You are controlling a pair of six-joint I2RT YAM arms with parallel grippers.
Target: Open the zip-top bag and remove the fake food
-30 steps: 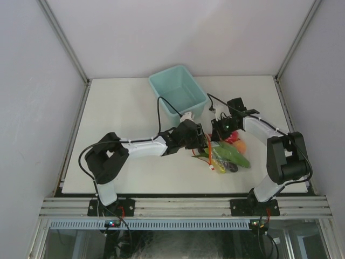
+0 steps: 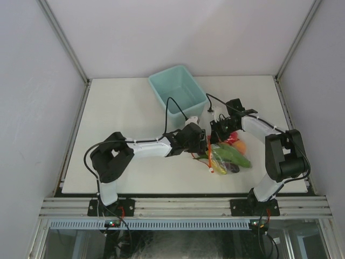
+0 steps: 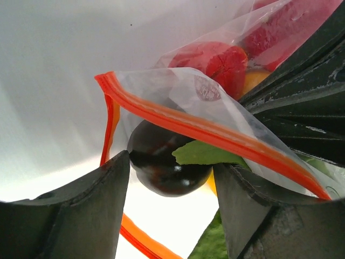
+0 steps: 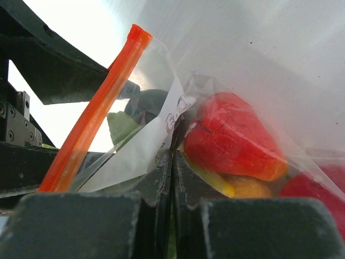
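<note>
The clear zip top bag (image 2: pixel 218 162) with an orange zip edge (image 3: pixel 199 127) lies at the right of the table, its mouth gaping. My left gripper (image 2: pixel 205 144) is at that mouth, open, its fingers (image 3: pixel 116 186) on either side of a dark, shiny round food piece (image 3: pixel 156 148). A green leaf-like tip (image 3: pixel 207 153) overlaps this piece. On the bag's clear film, my right gripper is shut, the plastic bunched at its fingertips. Red food (image 4: pixel 232 135) sits inside the bag beside it, with an orange piece (image 2: pixel 239 146) and a large green piece (image 2: pixel 233 155).
An empty teal bin (image 2: pixel 178 89) stands behind the grippers, close to both. Both grippers are crowded together at the bag. The table's left side (image 2: pixel 116 110) is clear, and its front edge runs near the bag.
My left gripper has moved slightly right and toward the front, further into the bag's mouth. The right arm has barely moved, and the bag lies nearly where it was.
</note>
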